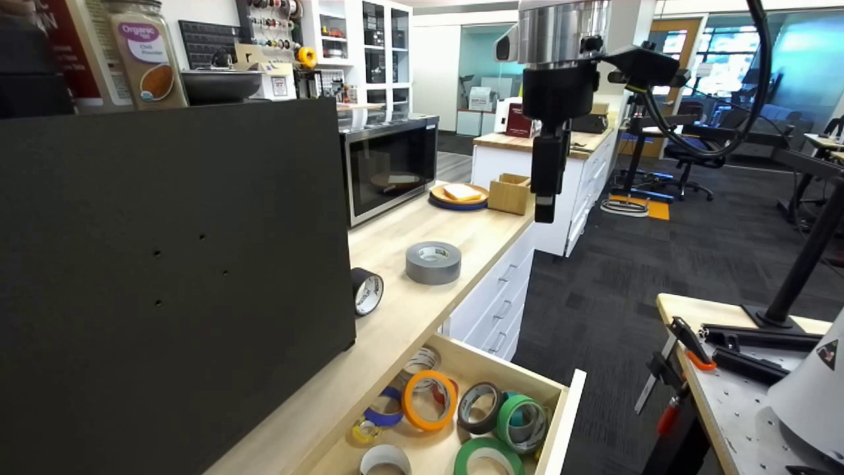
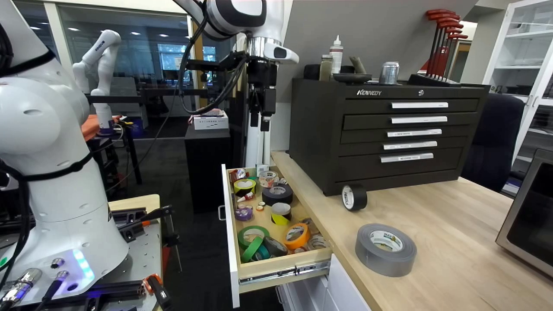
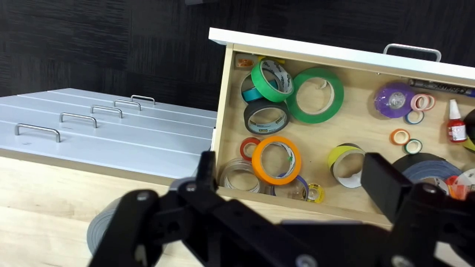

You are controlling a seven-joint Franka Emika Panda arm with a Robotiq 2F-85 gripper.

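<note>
My gripper is open, its two dark fingers far apart and nothing held between them. It hangs high above the counter and the open drawer [image 1: 575, 404], as both exterior views show. In the drawer lie rolls of tape: an orange roll [image 3: 276, 160], a green roll [image 3: 337, 98], a black roll [image 3: 249, 116] and a purple roll [image 3: 394, 100], among others. On the counter a grey tape roll [image 2: 386, 249] lies flat, partly covered by the gripper in the wrist view. A smaller black tape roll [image 2: 354, 197] stands on its edge by the toolbox.
A tall black toolbox [image 2: 321, 129] stands on the counter, with bottles and a can [image 2: 389, 73] on top. A microwave [image 1: 393, 166], a plate with bread [image 1: 462, 192] and a wooden box [image 1: 510, 195] are farther along. Bare counter surrounds the grey roll.
</note>
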